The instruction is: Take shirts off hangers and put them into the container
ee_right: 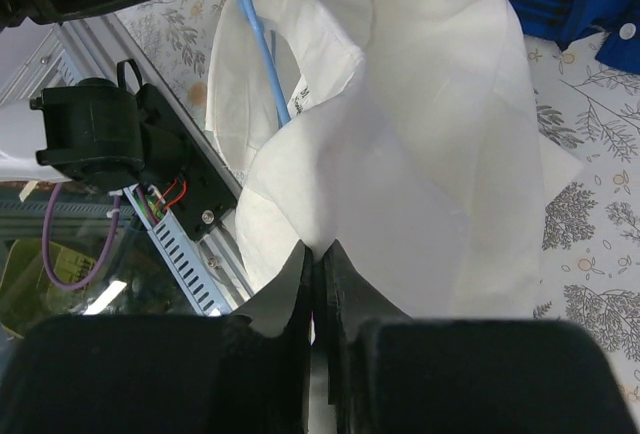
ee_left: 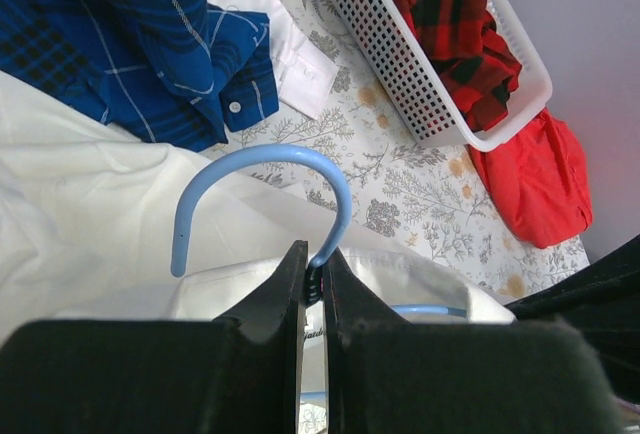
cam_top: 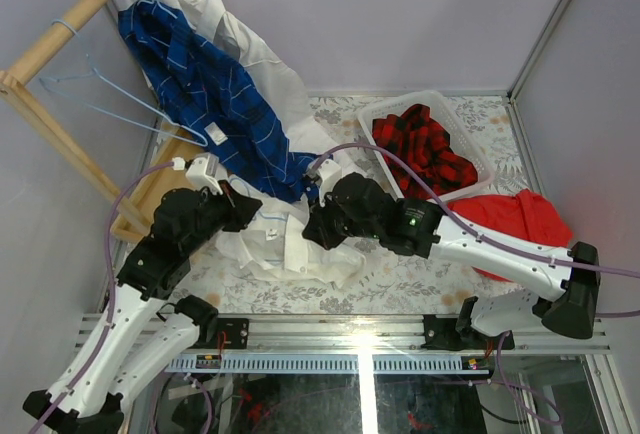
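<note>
A white shirt (cam_top: 283, 257) hangs loosely over the patterned table below both arms, with a light-blue hanger inside its collar. In the left wrist view the hook of that hanger (ee_left: 265, 153) curves up from between the fingertips; my left gripper is shut on it. My right gripper is shut on a fold of the white shirt (ee_right: 330, 169) near the collar and shoulder. A blue bar of the hanger (ee_right: 262, 49) runs into the collar opening in the right wrist view, its lower part covered by cloth.
A wooden rack (cam_top: 75, 19) at the left holds a blue plaid shirt (cam_top: 205, 94), another white shirt (cam_top: 260, 64) and an empty hanger (cam_top: 125, 94). The white basket (cam_top: 482, 166) contains red-black plaid cloth; red cloth (cam_top: 520, 219) lies beside it.
</note>
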